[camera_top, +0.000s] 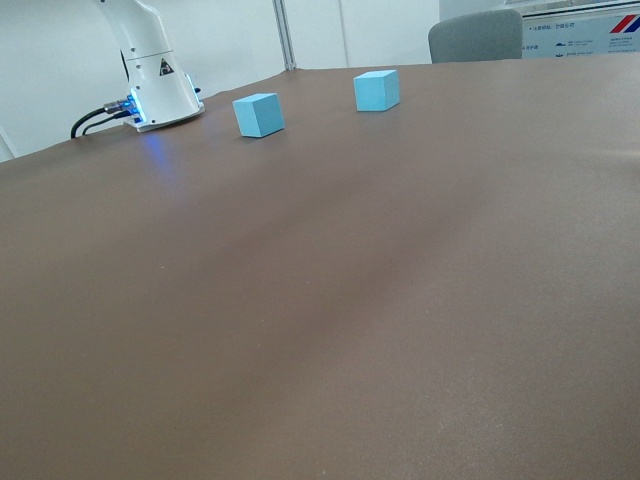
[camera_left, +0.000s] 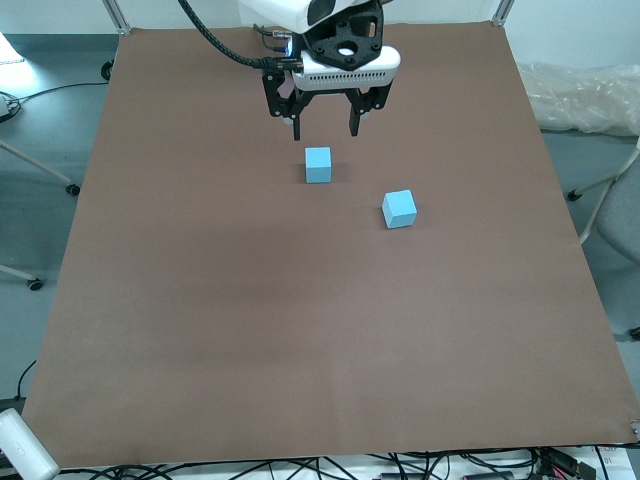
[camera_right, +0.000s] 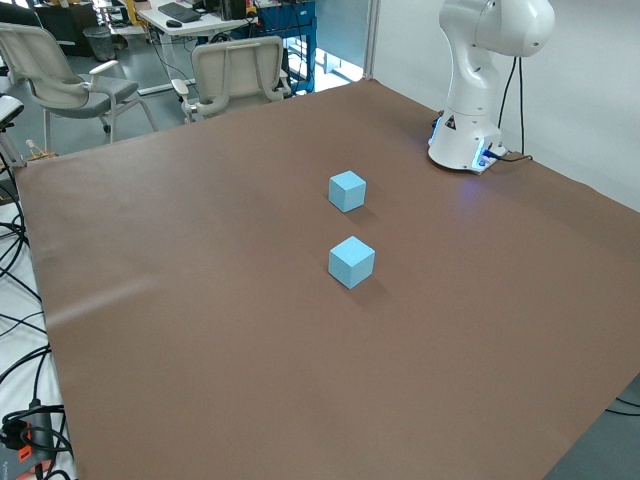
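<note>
My black gripper (camera_left: 325, 128) hangs at the top of the left view, its two fingers spread wide, open with nothing visible between them. Below it a light blue cube (camera_left: 318, 165) rests on the brown table (camera_left: 300, 320); a second blue cube (camera_left: 399, 209) lies lower and to the right, apart from it. The top view shows both cubes (camera_top: 376, 91) on the table, and so does the right view (camera_right: 347, 191). The gripper is out of sight in the top and right views.
The table is otherwise clear. Cables (camera_right: 35, 350) run along one table edge, and chairs (camera_right: 230, 75) stand beyond the table. The white arm base (camera_right: 460, 140) stands at the far edge in the right view.
</note>
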